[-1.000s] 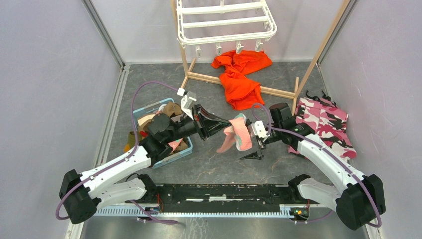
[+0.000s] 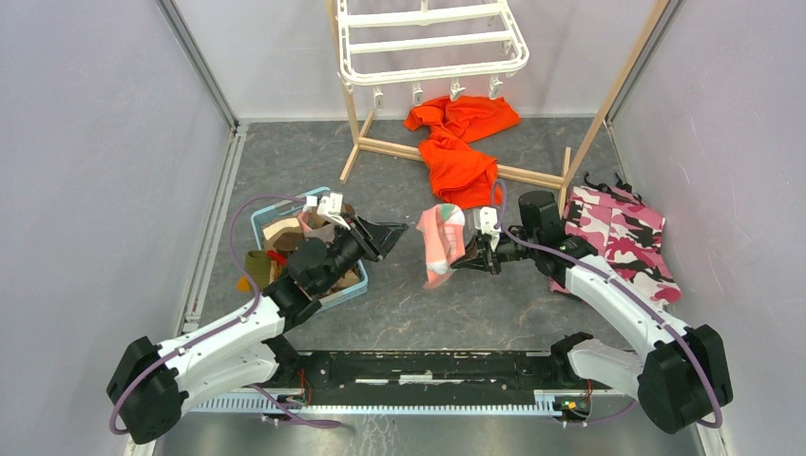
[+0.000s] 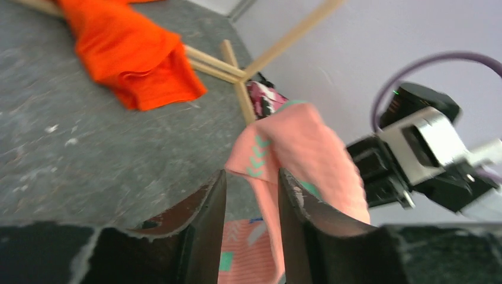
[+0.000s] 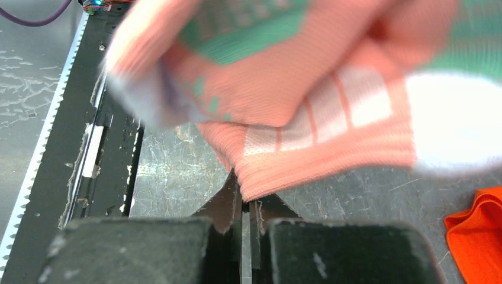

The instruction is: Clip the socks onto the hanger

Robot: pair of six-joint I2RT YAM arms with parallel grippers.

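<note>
A pink sock (image 2: 442,242) with green and white patterning hangs from my right gripper (image 2: 456,261), whose fingers are shut on its cuff edge, as the right wrist view shows. My left gripper (image 2: 399,230) is a little left of the sock, apart from it; in the left wrist view its fingers (image 3: 201,225) stand part open with the sock beyond them. The white hanger (image 2: 432,71) with several clips is at the back, on a wooden frame.
A blue basket (image 2: 340,296) of clothing sits left, behind the left arm. Orange cloth (image 2: 461,171) lies below the hanger; a pink camouflage bag (image 2: 627,247) is at the right. The middle floor is fairly clear.
My left gripper has let go of the sock and moved back left. My right gripper has come up to the sock and taken hold, and the sock now hangs from it.
</note>
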